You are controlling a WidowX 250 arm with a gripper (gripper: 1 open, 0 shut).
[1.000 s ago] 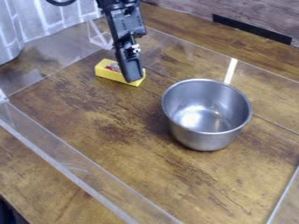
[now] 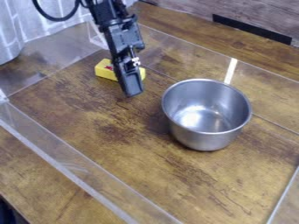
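A black robot gripper (image 2: 131, 86) reaches down from the top left, its tip low over the wooden surface just in front of a small yellow block (image 2: 107, 71) with a reddish mark, which it partly covers. The gripper looks shut, with nothing visible between its fingers. A steel pot (image 2: 205, 114) stands to the right of the gripper, empty.
Clear plastic walls border the wooden work area (image 2: 105, 166) at the left, back and right. A white checked curtain hangs at the top left outside. The front and middle of the surface are free.
The gripper has shifted slightly downward in the view, toward the front of the yellow block. The block and pot look unmoved.
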